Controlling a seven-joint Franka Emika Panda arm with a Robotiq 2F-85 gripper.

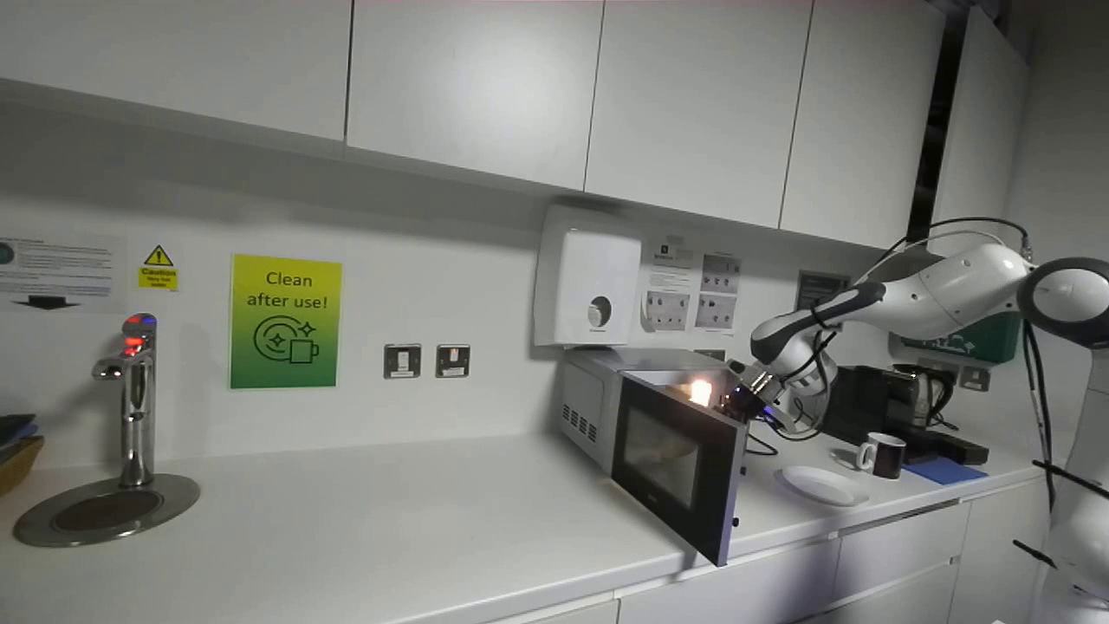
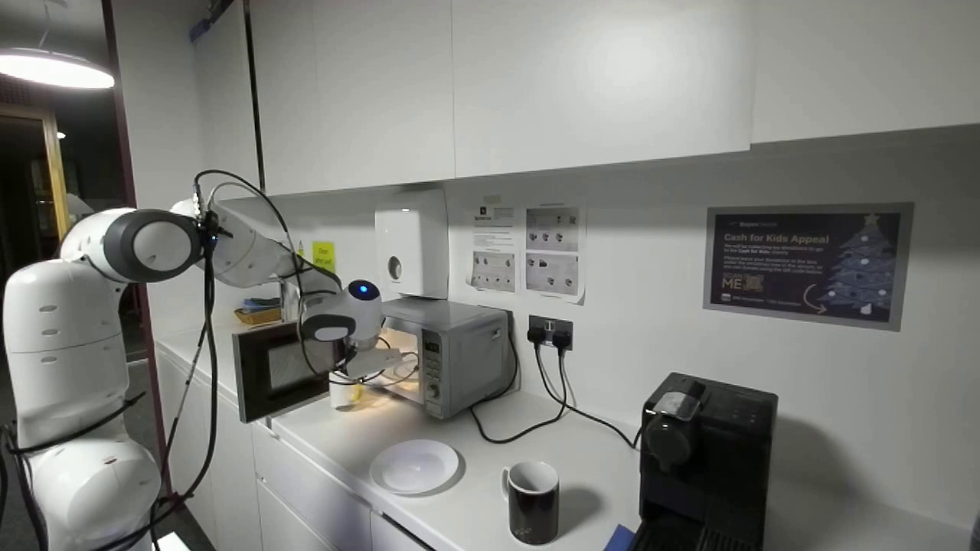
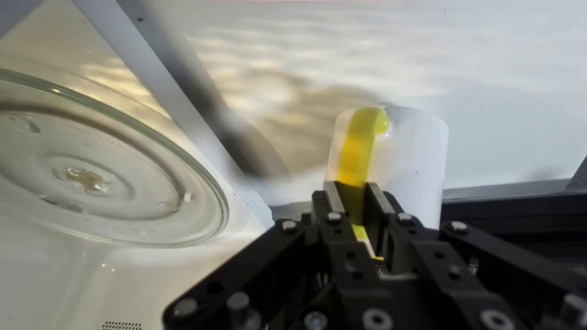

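In the wrist view my gripper is shut on the yellow handle (image 3: pixel 358 145) of a white mug (image 3: pixel 410 159). The mug (image 2: pixel 341 392) also shows in exterior view 2, between the swung-out door (image 2: pixel 253 386) and the lit opening of the grey microwave (image 2: pixel 464 353). To the left of my fingers in the wrist view is the microwave's glass turntable (image 3: pixel 137 206), with nothing on it. The door hides the mug in exterior view 1, where my wrist reaches over behind it.
A white plate (image 2: pixel 415 467) lies on the counter in front of the microwave. Closer to that camera stand a black mug (image 2: pixel 534 505) and a black coffee machine (image 2: pixel 707 459). Left of the microwave, the counter (image 1: pixel 395 510) is clear up to the tap (image 1: pixel 135 406).
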